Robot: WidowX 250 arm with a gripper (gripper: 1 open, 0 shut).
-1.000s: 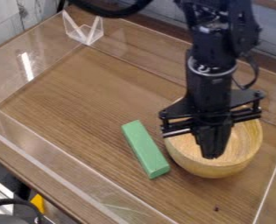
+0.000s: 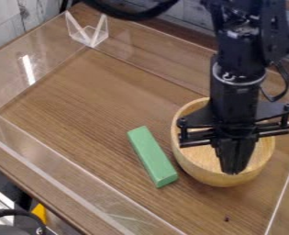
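Note:
My black gripper (image 2: 238,157) reaches down into a round, pale wooden bowl (image 2: 210,179) on the right side of the table, its tip low inside the bowl and shut, with nothing visible between the fingers. The gripper body covers much of the bowl's interior. A green rectangular block (image 2: 151,155) lies on the table just left of the bowl.
The wooden tabletop (image 2: 85,101) is mostly clear on the left and at the back. A clear plastic holder (image 2: 88,27) stands at the back left. Walls line the back, and dark cables show at the lower left edge.
The gripper has shifted a little to the right within the bowl. The bowl and the green block look in about the same places.

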